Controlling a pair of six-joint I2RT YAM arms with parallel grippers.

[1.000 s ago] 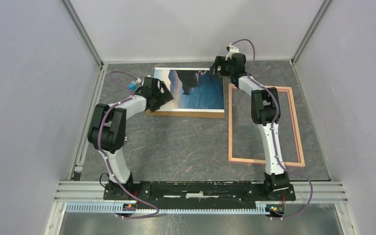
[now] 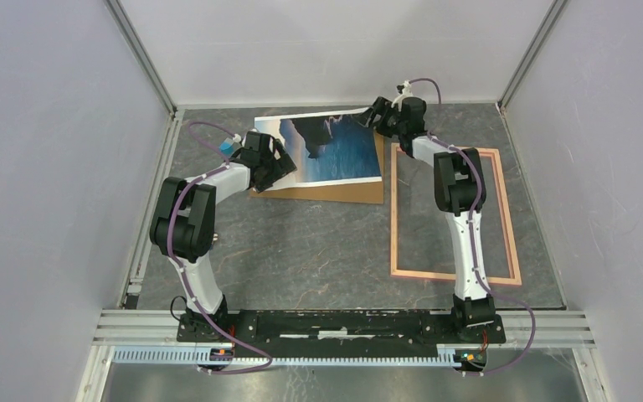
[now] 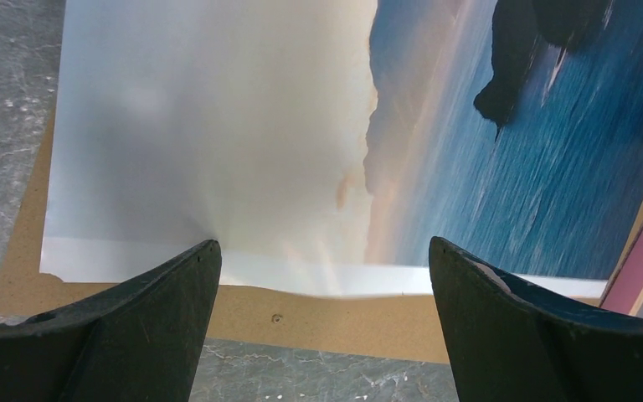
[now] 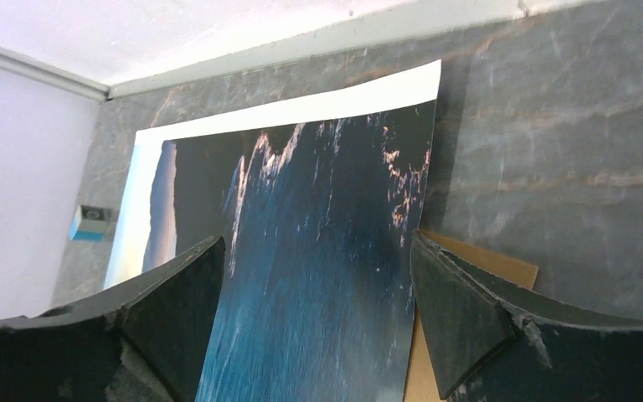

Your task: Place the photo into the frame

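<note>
The photo (image 2: pixel 326 155), a blue seascape with a white border, lies askew on the brown backing board (image 2: pixel 343 193). A strip of board shows along its front and right. Above the photo's front left part, my left gripper (image 2: pixel 283 165) stands open; in the left wrist view the photo's front border passes between its fingers, with none of it gripped. At the back right corner my right gripper (image 2: pixel 372 115) is open too. In the right wrist view that far corner of the photo (image 4: pixel 326 209) sticks out past the board. The empty wooden frame (image 2: pixel 509 219) lies to the right.
A small blue-topped object (image 2: pixel 227 147) sits at the left, near the left arm. White walls (image 2: pixel 326 50) close off the back and sides. The front middle of the grey table (image 2: pixel 310 251) is clear.
The photo has turned askew on the board, its right end shifted toward the back and its left end out leftward. The right gripper has moved slightly. My left arm looks unchanged.
</note>
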